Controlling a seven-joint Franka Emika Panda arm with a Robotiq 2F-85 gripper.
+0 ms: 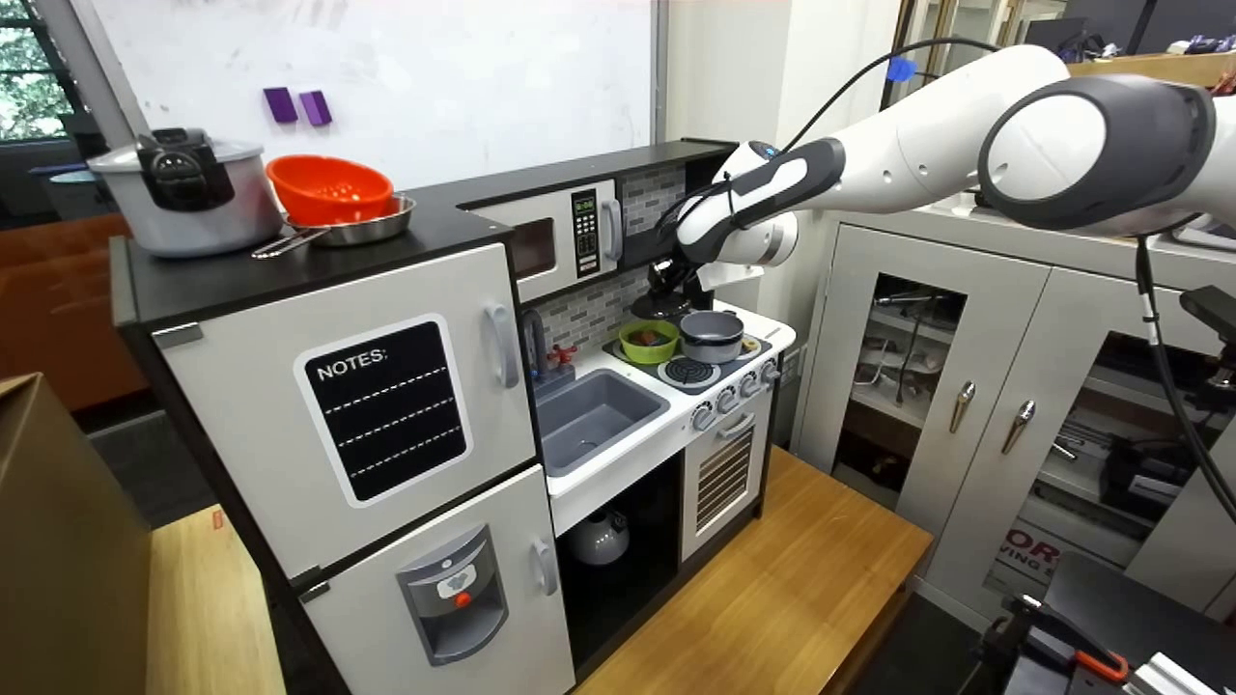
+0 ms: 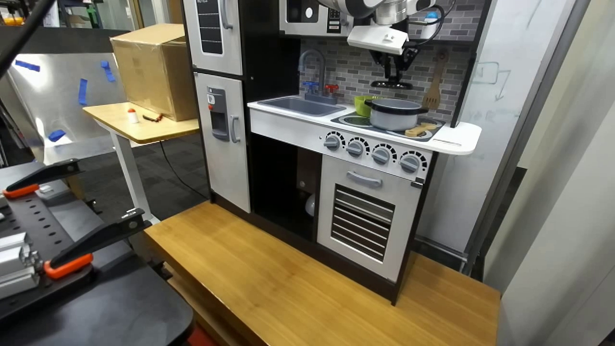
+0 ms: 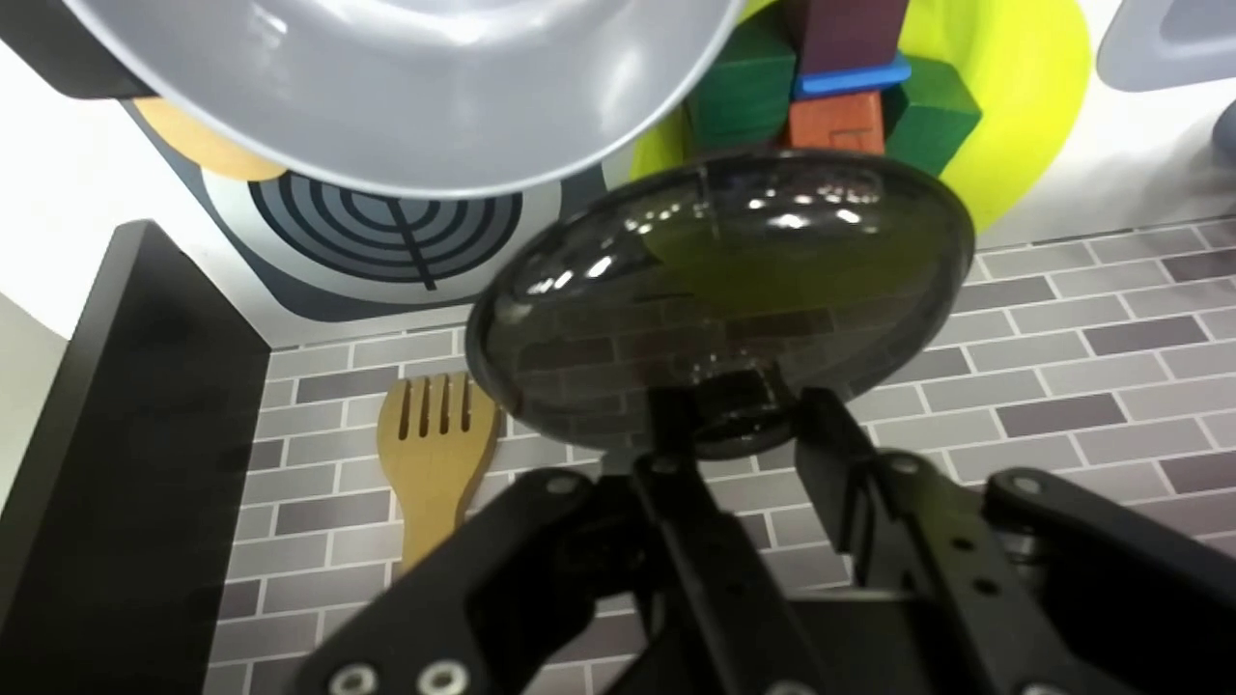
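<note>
In the wrist view my gripper is shut on the knob of a dark, see-through lid (image 3: 800, 249), which hangs tilted in that view. The grey pot (image 3: 463, 81) is uncovered, its inside showing at the top edge. Beside it is a yellow-green bowl (image 3: 1025, 104) holding several coloured blocks, including a green block (image 3: 742, 93) and an orange block (image 3: 836, 122). From exterior view 2, the lid (image 2: 392, 84) is above and behind the pot (image 2: 395, 119), clear of it. The lid partly hides the bowl's edge in the wrist view.
A wooden spatula (image 3: 435, 463) hangs on the tiled backsplash (image 3: 1112, 347), close to the lid. Left of the stove are the faucet (image 2: 320, 69) and sink (image 2: 300, 105). The microwave (image 1: 568, 237) sits above the counter. A dark side panel (image 3: 139, 440) bounds the stove.
</note>
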